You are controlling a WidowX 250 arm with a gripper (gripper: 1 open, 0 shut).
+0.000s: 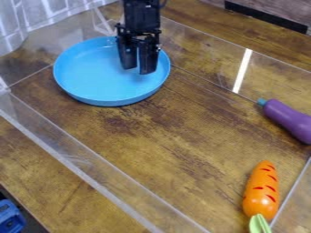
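The black gripper [138,56] hangs over the back part of a blue round plate [97,82], its fingers pointing down inside the rim. It is open and holds nothing; the dark fingers are apart. On the right of the wooden surface lie a purple eggplant toy [288,120] and, lower down, an orange carrot toy [263,190] with a pale green top.
Clear plastic walls edge the surface on the left and right. A blue object [7,217] shows at the bottom left corner. The middle and front of the wooden surface [158,155] are free.
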